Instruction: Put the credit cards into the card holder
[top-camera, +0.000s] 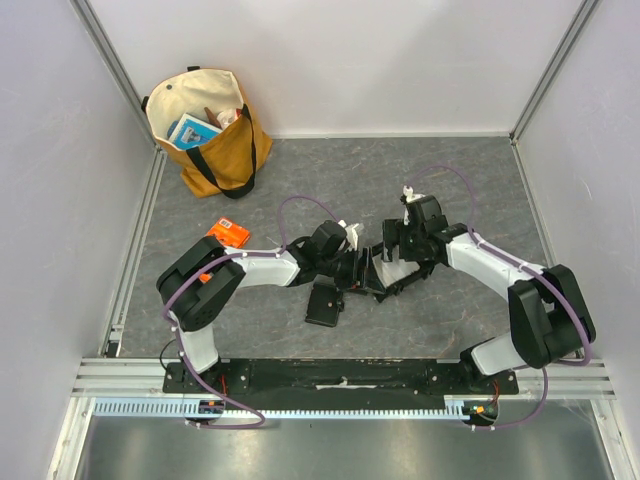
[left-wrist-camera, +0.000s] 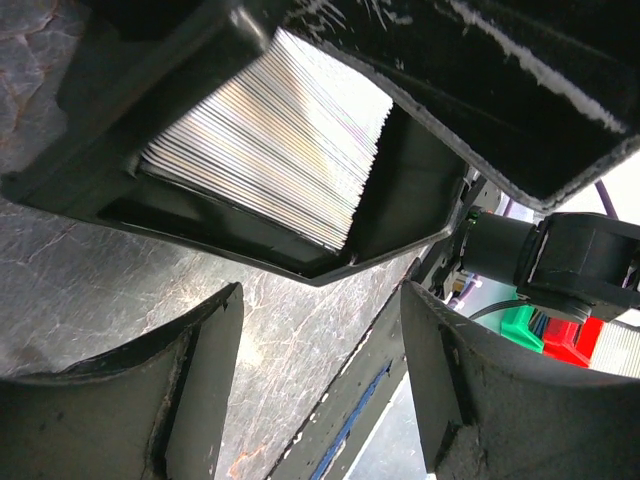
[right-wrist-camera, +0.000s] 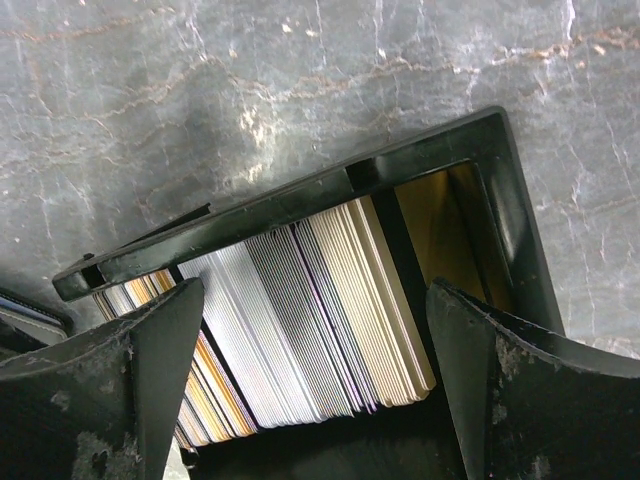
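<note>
The black card holder (right-wrist-camera: 350, 178) is packed with rows of cards (right-wrist-camera: 280, 320), white, tan, grey and orange, seen edge-on; one end compartment at the right of the right wrist view shows a flat, dull gold face inside. My right gripper is open, right over the cards, its fingers either side of several stacks. My left gripper is open at the holder's left side, its fingertips just beside the rim (left-wrist-camera: 200, 230) with nothing between them. In the top view the holder (top-camera: 400, 280) lies between both arms.
A dark flat case (top-camera: 322, 304) lies below the left gripper, orange packets (top-camera: 228, 232) lie partly under the left arm, and a mustard tote bag (top-camera: 208, 130) stands at the back left. The back middle of the surface is clear.
</note>
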